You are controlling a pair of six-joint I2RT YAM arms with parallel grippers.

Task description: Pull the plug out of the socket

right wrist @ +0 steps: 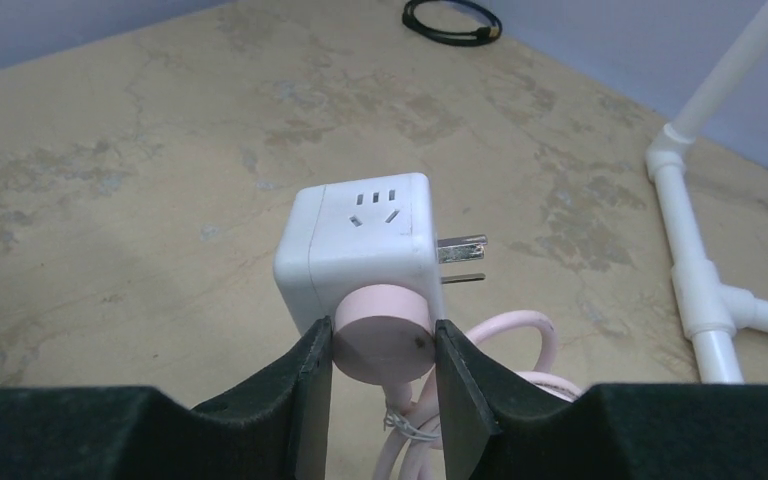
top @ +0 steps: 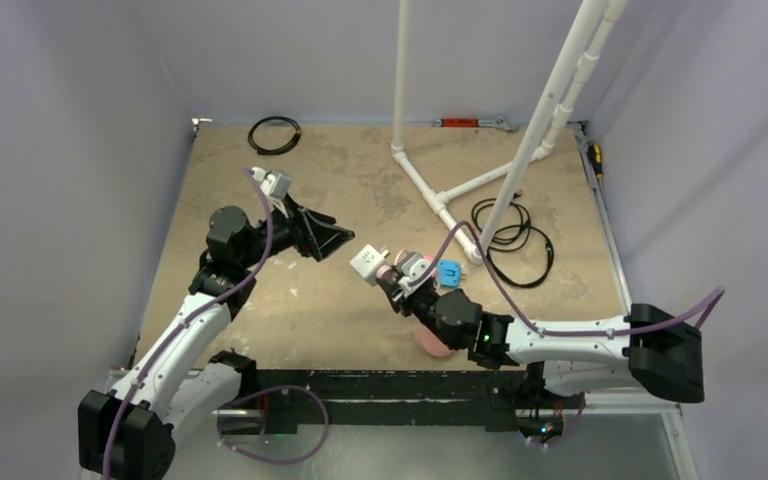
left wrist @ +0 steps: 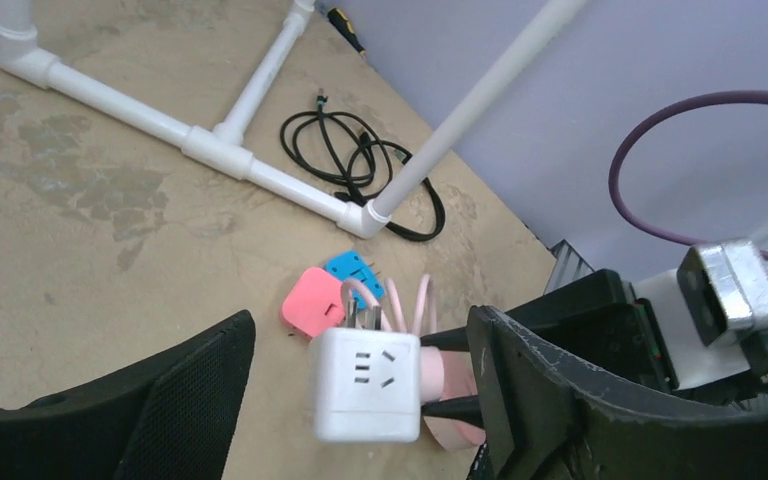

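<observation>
A white cube socket (right wrist: 360, 230) with metal prongs (right wrist: 462, 249) on one side is still joined to a round pale pink plug (right wrist: 383, 335). My right gripper (top: 392, 273) is shut on that plug, one finger (right wrist: 312, 390) on each side, and it carries the socket above the table. To the left of the socket, my left gripper (top: 334, 240) is open with its fingers spread. In the left wrist view the socket (left wrist: 368, 385) shows beyond the gap between the left fingers, touching neither.
A pink adapter (left wrist: 312, 303) and a blue adapter (left wrist: 355, 278) lie behind the right gripper. A pale pink disc (top: 432, 340) hangs or lies below it. The white pipe frame (top: 422, 183) and coiled black cable (top: 520, 240) are farther back; the left table is clear except for another coiled black cable at its back.
</observation>
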